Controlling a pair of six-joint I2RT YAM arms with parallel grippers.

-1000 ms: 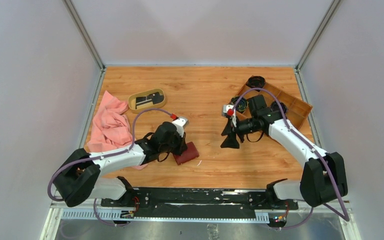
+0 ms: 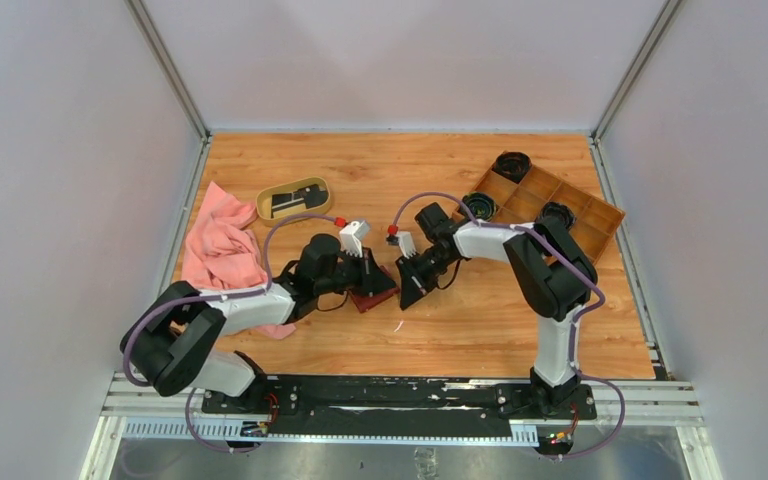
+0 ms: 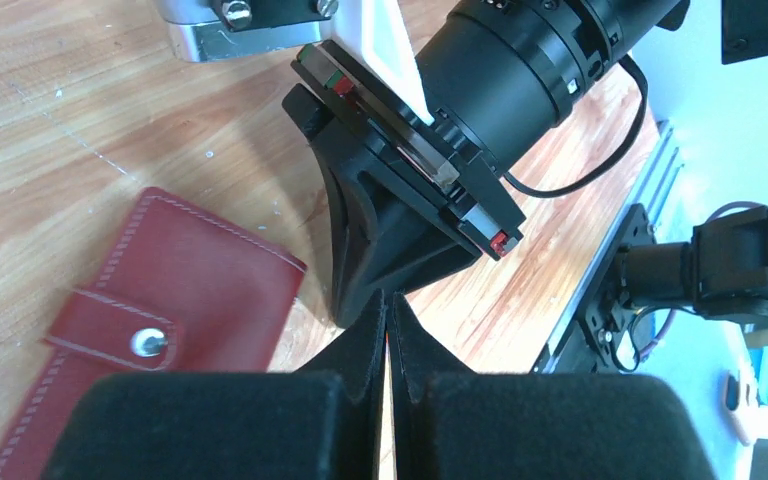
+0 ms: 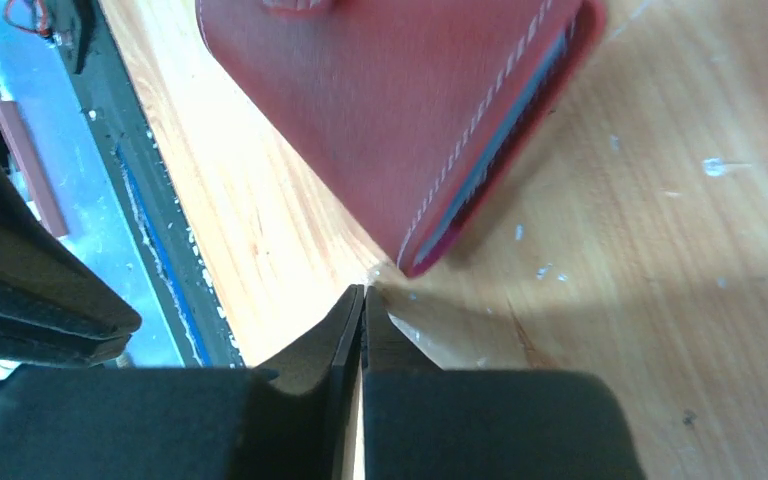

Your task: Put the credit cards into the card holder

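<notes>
A dark red leather card holder (image 2: 374, 298) with a snap strap (image 3: 110, 335) lies on the wood table between the grippers, partly hidden from above. In the right wrist view its stitched edge (image 4: 410, 130) shows a blue layer inside. My left gripper is shut over the holder with nothing visible between its fingers; my right gripper is shut, its tips low by the holder's corner, nothing visible between them. A thin white strip (image 2: 399, 325) lies just below the holder in the top view; whether it is a card cannot be told.
A pink cloth (image 2: 220, 250) lies at the left, an oval tray (image 2: 270, 195) with dark items behind it. A wooden compartment box (image 2: 590, 220) with coils of dark cable sits at the back right. The back middle of the table is clear.
My right arm has moved left to the card holder, beside my left gripper. My left gripper has shifted slightly toward the back right, and the holder has shifted a little.
</notes>
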